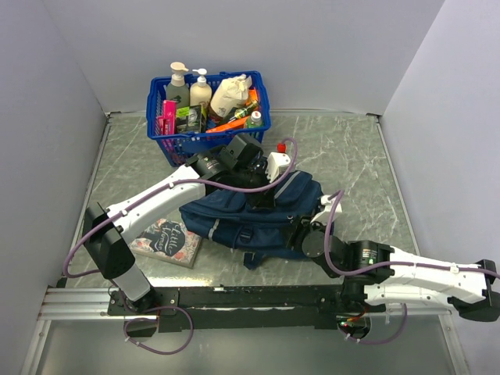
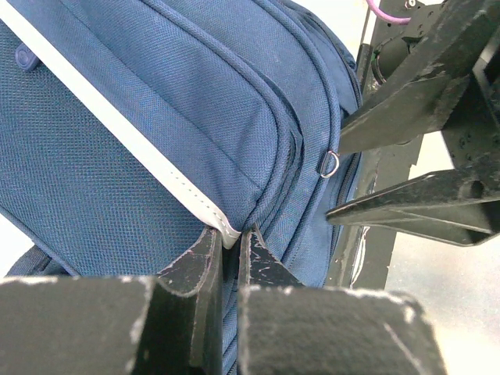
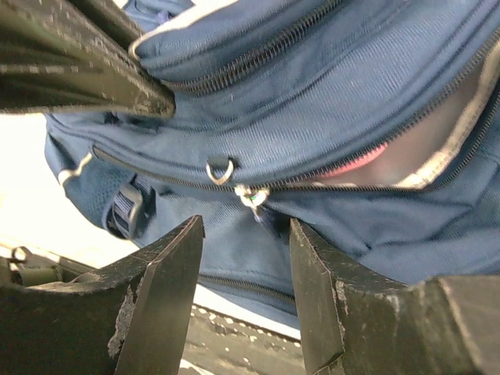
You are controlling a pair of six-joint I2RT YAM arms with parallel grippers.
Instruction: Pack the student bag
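Note:
The navy bag [image 1: 234,219] lies on the grey counter under both grippers. My left gripper is shut on the bag's fabric beside a white reflective strip, as its wrist view shows. My right gripper stands part open over a zipper, its fingertips either side of a small metal zipper pull [image 3: 251,199]. The zipper's opening shows something pink [image 3: 355,160] inside.
A blue basket [image 1: 152,109] of bottles and packets stands at the back. A floral notebook [image 1: 168,242] lies at front left, and a small red object [image 1: 281,147] sits behind the bag. Walls enclose the counter at the back and sides.

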